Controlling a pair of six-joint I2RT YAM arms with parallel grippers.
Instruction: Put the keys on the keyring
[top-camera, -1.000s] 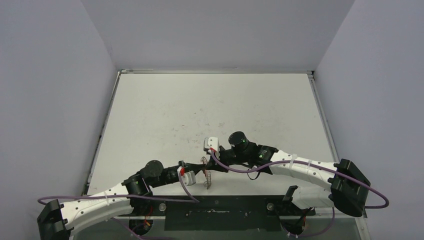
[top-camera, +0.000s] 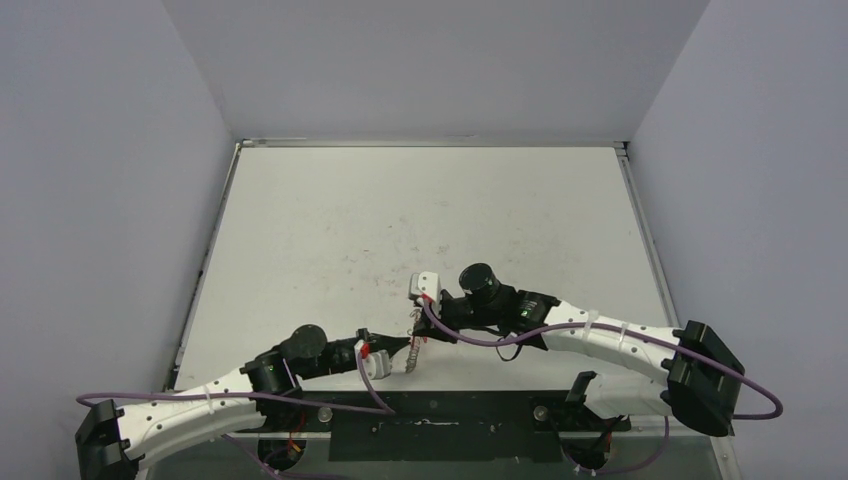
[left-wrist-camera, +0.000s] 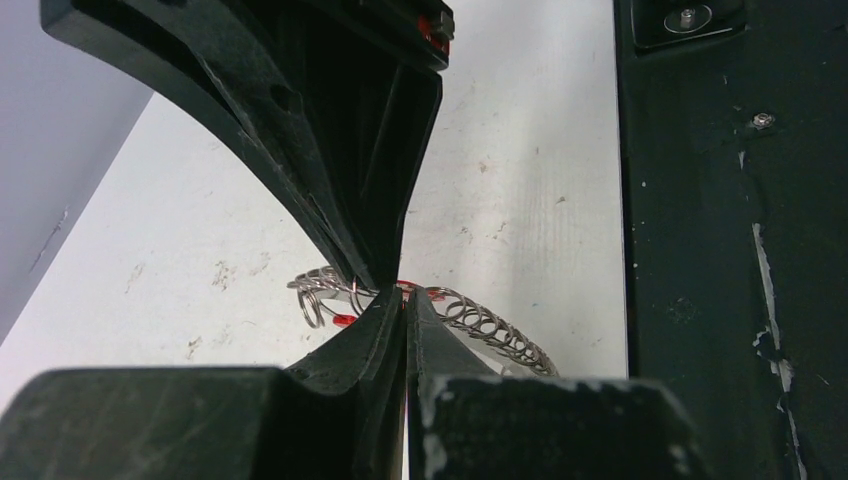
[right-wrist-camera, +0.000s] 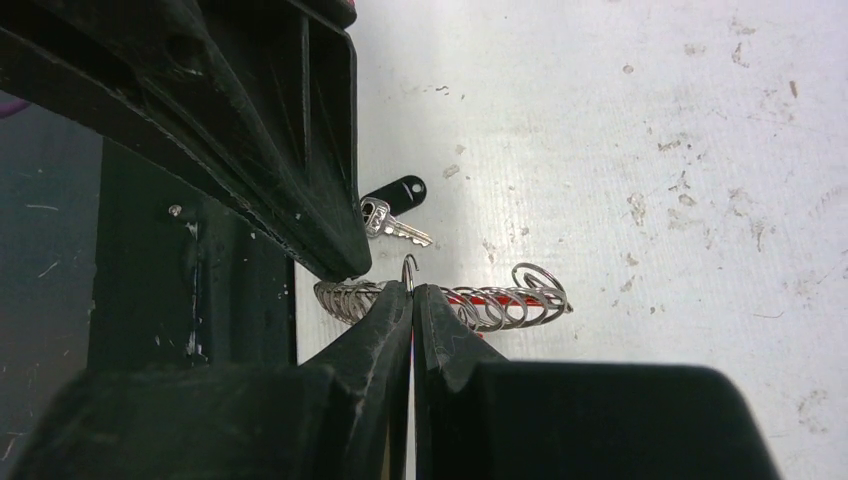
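Between the two grippers hangs a silver wire coil with red bits inside it, apparently the keyring (left-wrist-camera: 500, 333) (right-wrist-camera: 520, 305). My right gripper is shut on a thin wire end of it, which curls up from the fingertips. Just beside the coil, my left gripper is shut, and its tip overlaps the coil in both wrist views; nothing shows clearly between its fingers. A silver key (right-wrist-camera: 395, 226) lies on the table beside a black tag (right-wrist-camera: 402, 195), both partly hidden behind the left arm's finger. From above, the gripper tips nearly meet around the coil (top-camera: 412, 355).
White table (top-camera: 420, 210) stretches free and bare beyond the arms. A dark strip (top-camera: 440, 425) runs along the front edge, close to the coil. Grey walls (top-camera: 100, 200) stand at the sides and back.
The coil has tilted and swung slightly between the grippers, its lower end shifting a little left. The left gripper has lowered slightly in the top view; the right arm has barely moved.
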